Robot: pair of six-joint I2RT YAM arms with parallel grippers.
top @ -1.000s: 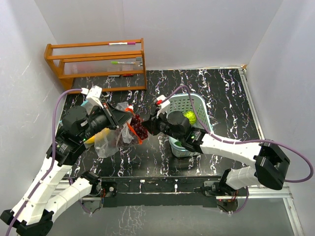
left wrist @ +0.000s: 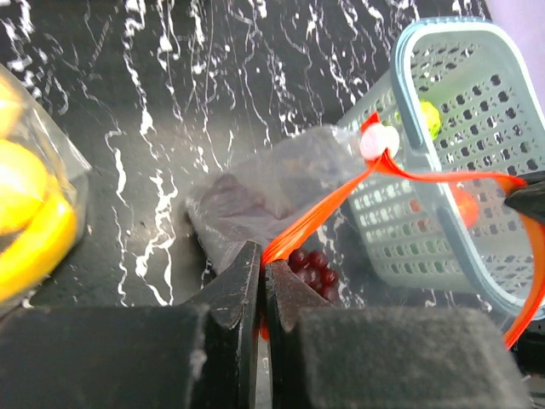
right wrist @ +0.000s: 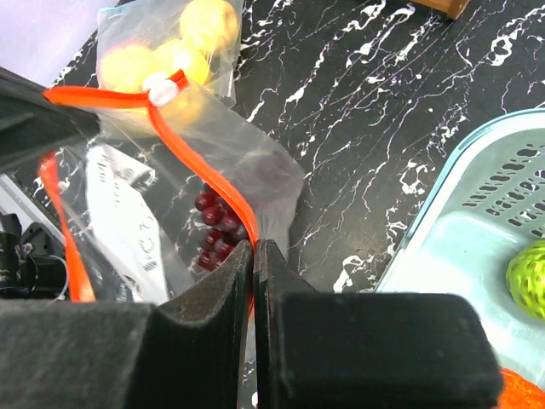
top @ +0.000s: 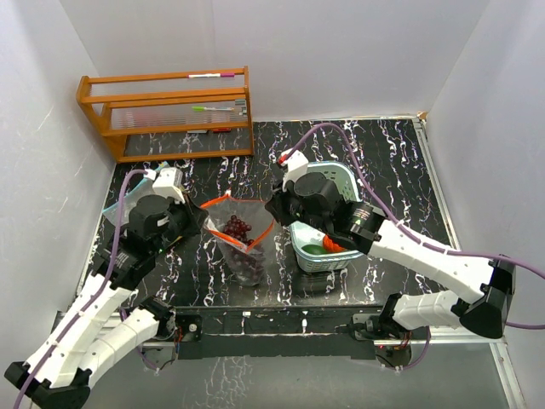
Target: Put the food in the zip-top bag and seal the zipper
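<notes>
A clear zip bag (top: 247, 260) with orange zipper holds red grapes (top: 235, 227) and hangs between my grippers. My left gripper (top: 201, 215) is shut on one side of its orange rim, seen at the fingertips in the left wrist view. My right gripper (top: 273, 207) is shut on the other side of the rim. The white zipper slider (left wrist: 380, 141) sits at a corner. A second bag with yellow food (left wrist: 21, 204) lies at the left. The basket (top: 313, 263) at the right holds a green item (right wrist: 528, 279) and an orange one (right wrist: 519, 394).
A wooden rack (top: 166, 156) stands at the back left. Walls enclose the dark marble table (top: 392, 170); its back right area is clear.
The grape bag now hangs lower and more upright, its grapes less exposed from above.
</notes>
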